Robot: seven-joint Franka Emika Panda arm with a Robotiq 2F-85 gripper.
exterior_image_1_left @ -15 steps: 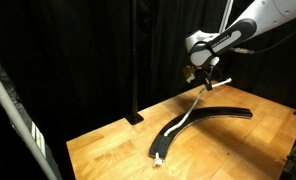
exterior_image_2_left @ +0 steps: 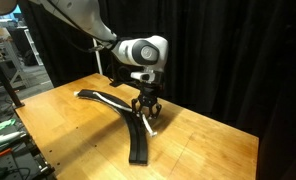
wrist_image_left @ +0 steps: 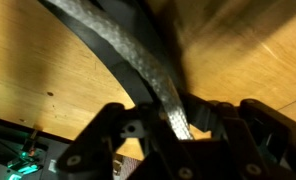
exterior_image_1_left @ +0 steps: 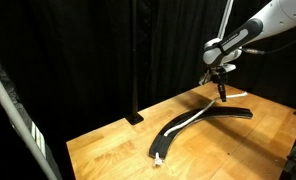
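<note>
A black curved track (exterior_image_1_left: pixel 178 128) arcs across the wooden table. Along it runs a pale, whitish strip (exterior_image_1_left: pixel 191 118), lying on the track at its far-left part and rising off it towards my gripper (exterior_image_1_left: pixel 222 95). In exterior view 2 the gripper (exterior_image_2_left: pixel 146 105) is above the bend of the track (exterior_image_2_left: pixel 138 140), and the strip's free end (exterior_image_2_left: pixel 151 127) sticks out below it. The wrist view has the strip (wrist_image_left: pixel 138 55) passing between the dark fingers, which are shut on it. The strip lies on the track's near end in exterior view 1.
The wooden table (exterior_image_1_left: pixel 103 150) is bare around the track. A black curtain (exterior_image_1_left: pixel 68 60) hangs behind it. A dark post (exterior_image_1_left: pixel 134 115) stands at the table's back edge.
My gripper has moved right and lower, towards the track's right part, carrying the strip with it. The strip's held portion has swung closer to the track. The track has stayed in place.
</note>
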